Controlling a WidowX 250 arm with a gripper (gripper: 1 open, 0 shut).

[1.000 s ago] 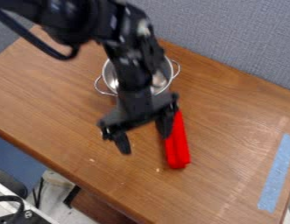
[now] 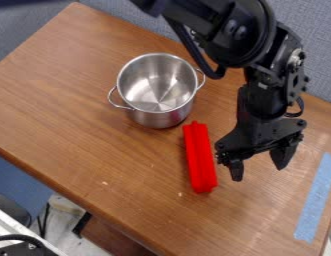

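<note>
A black robot arm reaches down from the top of the view to its gripper (image 2: 256, 157), which stands open over the table to the right of a long red object (image 2: 200, 158). The red object lies lengthwise on the wooden table (image 2: 88, 140), below and right of a steel pot (image 2: 156, 88) with two wire handles. No object shows between the fingers.
A light blue strip (image 2: 313, 198) lies at the right edge of the table. The left half and near middle of the wood are clear. Grey-blue surroundings border the table, with some equipment at the bottom left corner.
The arm and gripper have swung to the right, from over the pot and left of the red object to its right. The pot and red object look unmoved.
</note>
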